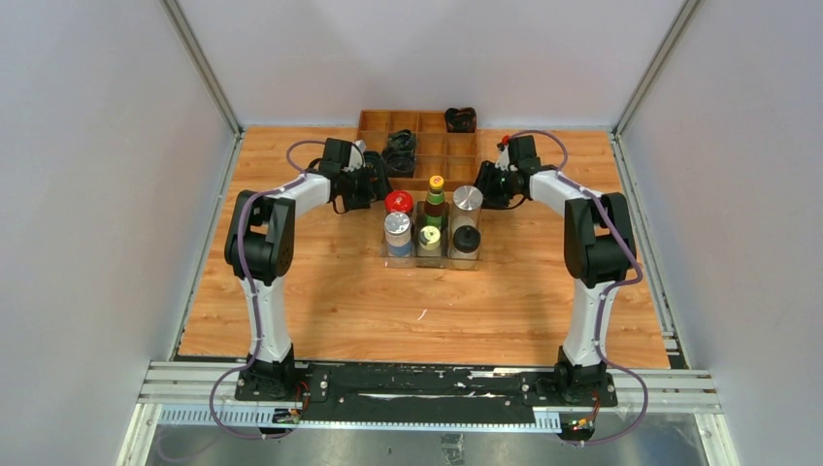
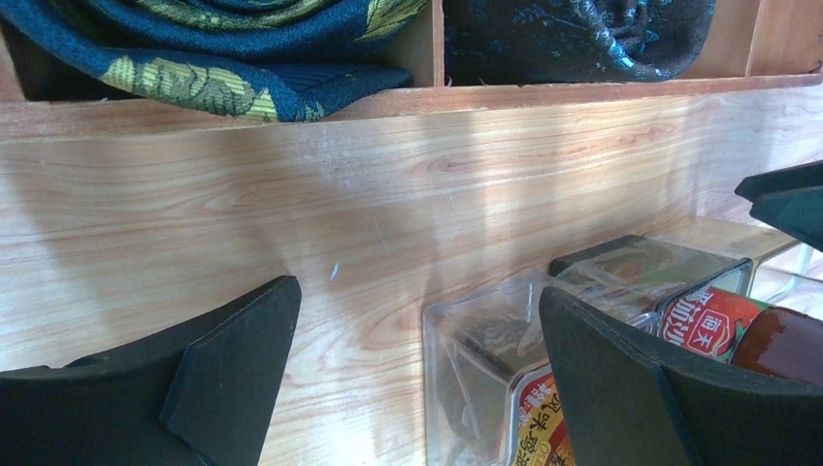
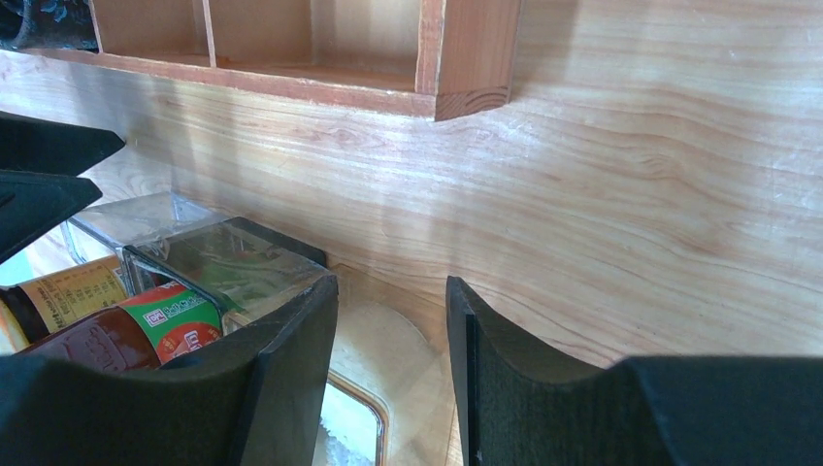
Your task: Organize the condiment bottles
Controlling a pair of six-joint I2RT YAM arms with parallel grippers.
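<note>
Several condiment containers stand in a clear three-column holder (image 1: 430, 262) mid-table: a red-lidded jar (image 1: 398, 200), a silver-lidded jar (image 1: 396, 222), a tall bottle (image 1: 434, 202), a yellow-lidded jar (image 1: 429, 238), a tall silver-topped jar (image 1: 468, 197) and a black-lidded jar (image 1: 466, 240). My left gripper is open just left of the holder's back part, nothing between its fingers. My right gripper is at the holder's right back side, fingers apart in the wrist view; whether they grip the holder's clear wall is hard to tell.
Behind the holder stands a wooden compartment organizer (image 1: 444, 155) with dark patterned rolled cloths (image 1: 460, 118) in some compartments. The front and both sides of the table are mostly clear.
</note>
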